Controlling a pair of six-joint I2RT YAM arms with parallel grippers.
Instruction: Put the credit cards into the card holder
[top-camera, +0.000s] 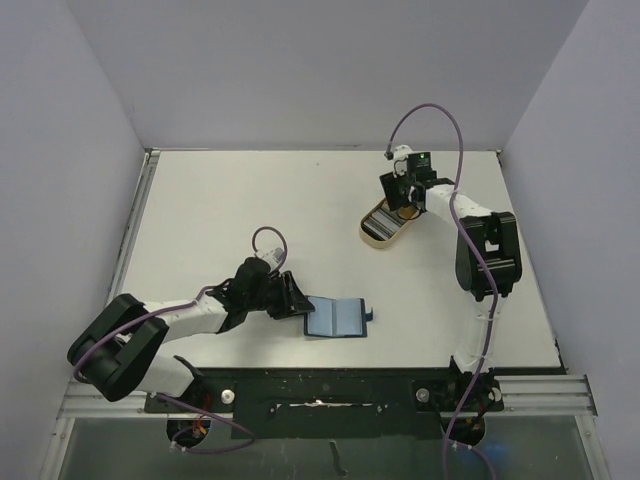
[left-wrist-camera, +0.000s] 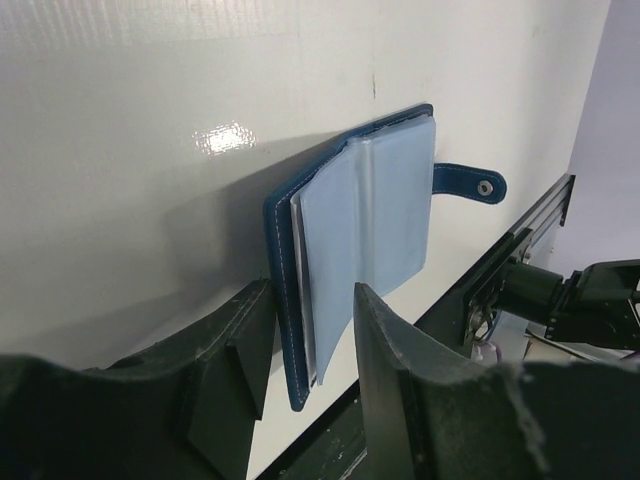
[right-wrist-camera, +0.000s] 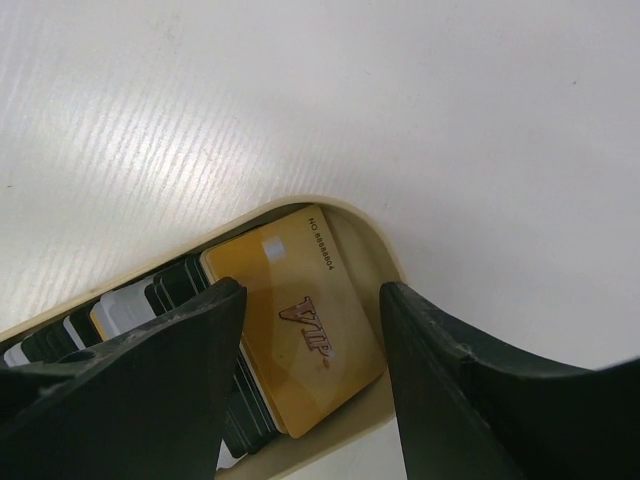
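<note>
An open blue card holder (top-camera: 335, 317) with pale translucent sleeves lies on the table near its front edge. My left gripper is at the holder's near edge, fingers apart on either side of it and part open; whether it grips is unclear. At the back right, a cream box (top-camera: 380, 231) holds rows of cards, with a yellow VIP card (right-wrist-camera: 290, 315) at one end. My right gripper stands open over that end of the box, its fingers either side of the yellow card.
The white table (top-camera: 220, 200) is clear at the back left and middle. Grey walls bound it at back and sides. A dark rail runs along the front edge.
</note>
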